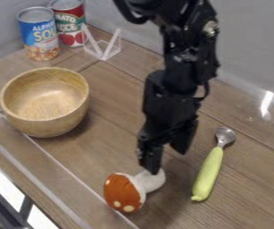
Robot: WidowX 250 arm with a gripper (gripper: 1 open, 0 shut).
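My black gripper (166, 143) hangs in the middle, pointing down with its fingers apart, just above and behind a toy mushroom (125, 192) with an orange, white-spotted cap and white stem. To the right lies a spoon with a pale green handle (208, 173), its metal end pointing away from the front. A wooden bowl (44, 104) sits at the left.
An alphabet soup can (40, 34) and a tomato can (72, 22) stand at the back left, with a clear plastic object (101, 46) beside them. A wall runs along the back. The table's edge is at the lower left.
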